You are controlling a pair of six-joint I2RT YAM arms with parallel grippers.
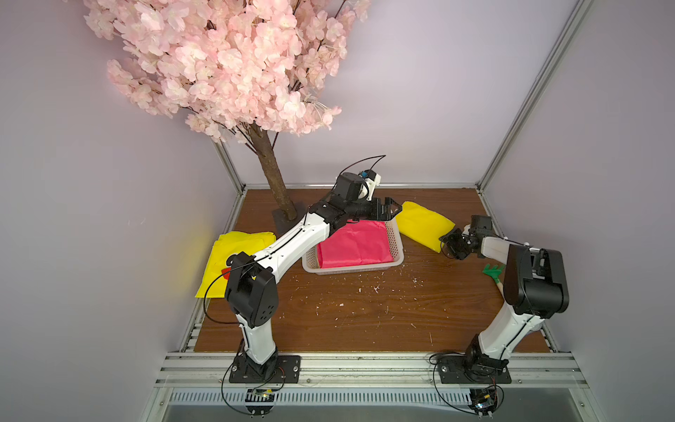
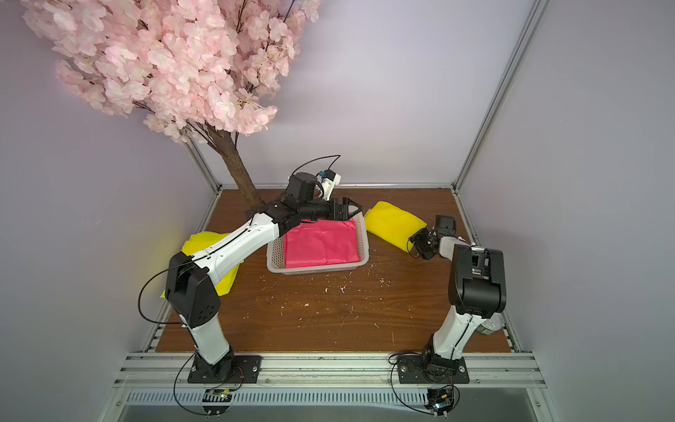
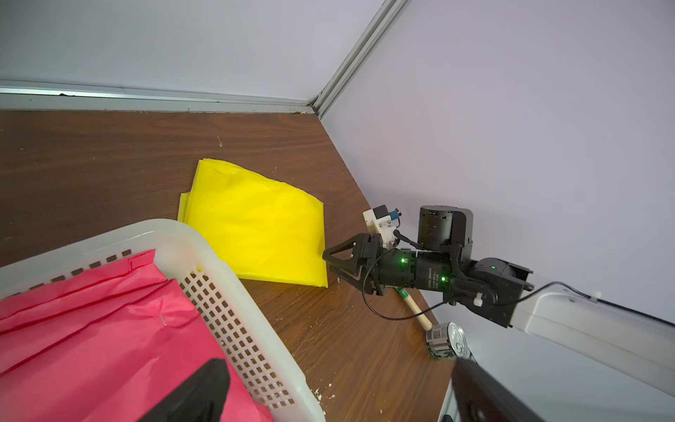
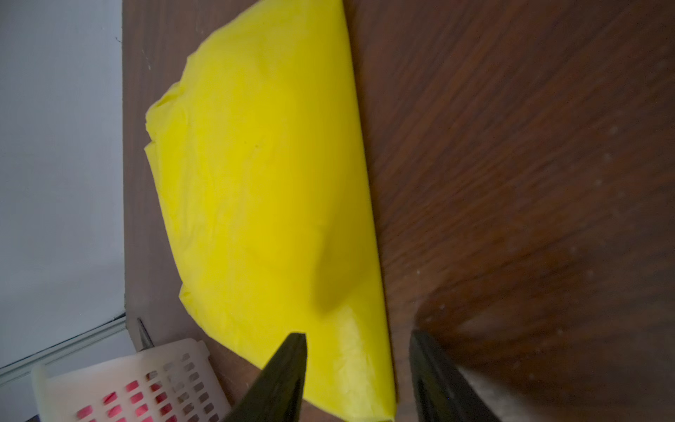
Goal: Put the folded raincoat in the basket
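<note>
A folded yellow raincoat [image 1: 424, 225] lies flat on the table, just right of the white basket [image 1: 402, 256]. Inside the basket is a folded red raincoat [image 1: 355, 244]. My right gripper is at the yellow raincoat's right edge, its fingers [image 4: 284, 372] part open, one over the cloth and the other over bare wood; I cannot tell whether they touch it. In the left wrist view the same raincoat [image 3: 256, 221] appears whole. My left gripper [image 1: 393, 209] hovers over the basket's back right corner, open and empty.
Another yellow folded piece [image 1: 235, 256] lies at the far left, partly behind the left arm. An artificial blossom tree [image 1: 270, 165] stands at the back left. A green hand tool [image 1: 492, 270] and a can [image 3: 446, 340] are at the right. The front middle of the table is clear.
</note>
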